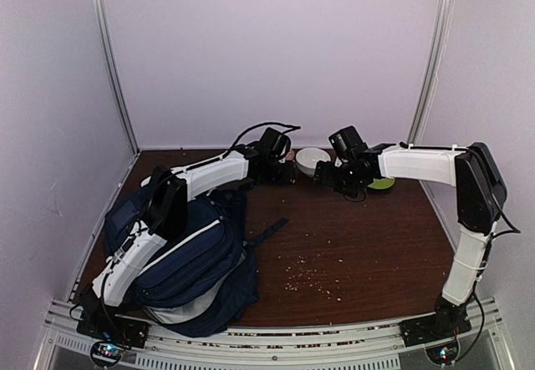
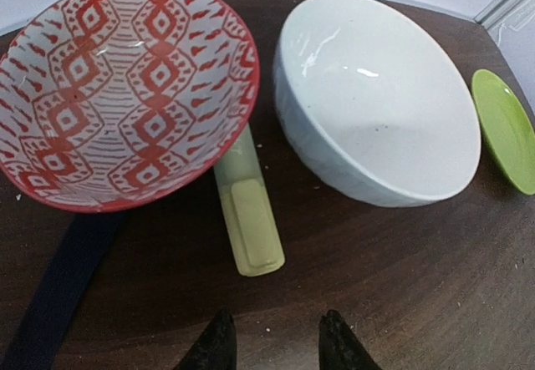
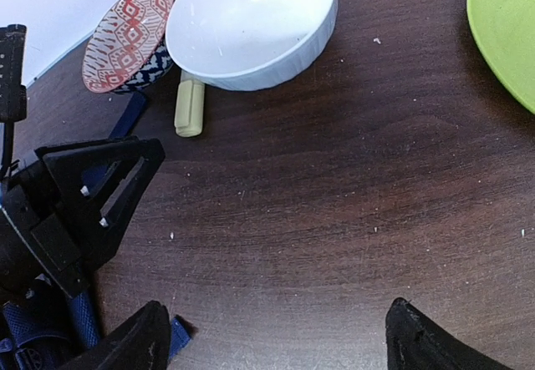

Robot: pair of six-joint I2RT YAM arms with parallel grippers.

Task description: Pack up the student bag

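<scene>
The dark blue bag point(image 1: 188, 249) lies on the left of the table, partly under my left arm. In the left wrist view, my left gripper is open and empty, in front of a pale yellow oblong case point(image 2: 254, 228). A red-patterned bowl point(image 2: 134, 94) hides the case's far end. My right gripper is open above bare table, its fingers point(image 3: 138, 337) wide apart with nothing between. Which item belongs in the bag does not show.
Beside the case stands a white bowl point(image 2: 376, 94); a green plate point(image 2: 506, 128) lies further right. A dark strap point(image 2: 63, 286) runs along the table. Both grippers are close together at the back. Light crumbs point(image 1: 305, 276) are scattered across the otherwise clear middle.
</scene>
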